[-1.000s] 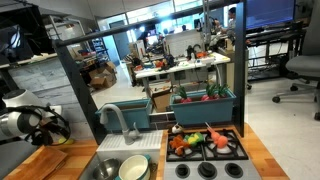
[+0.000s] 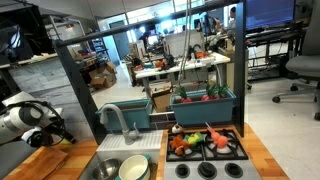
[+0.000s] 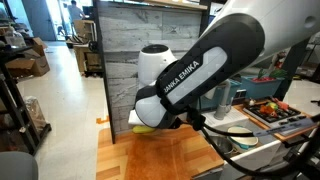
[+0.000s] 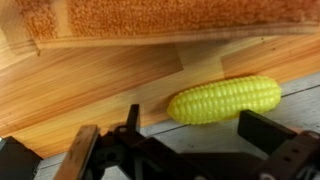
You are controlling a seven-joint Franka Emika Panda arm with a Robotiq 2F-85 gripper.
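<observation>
A yellow corn cob [image 4: 225,100] lies on the wooden counter beside the grey back panel, at the right of the wrist view. It shows as a small yellow patch [image 3: 143,129] beneath the arm in exterior view 2. My gripper is open over it, nothing held; the right finger [image 4: 266,132] overlaps the cob's lower edge in view, and the left finger stands off to its left. Whether either touches the cob cannot be told. An orange-brown towel [image 4: 180,18] is spread nearby, also visible as a flat cloth [image 3: 155,157] on the counter.
Right of the towel are a sink with a faucet [image 2: 121,120] and a pale bowl [image 2: 133,167]. Farther along stand a stove [image 2: 207,160] with toy food on it and a blue-green crate [image 2: 203,108]. The grey panel [image 3: 145,45] closes off the side behind the cob.
The arm has shifted slightly down and to the right in exterior view 1. The towel, sink and stove items look unmoved.
</observation>
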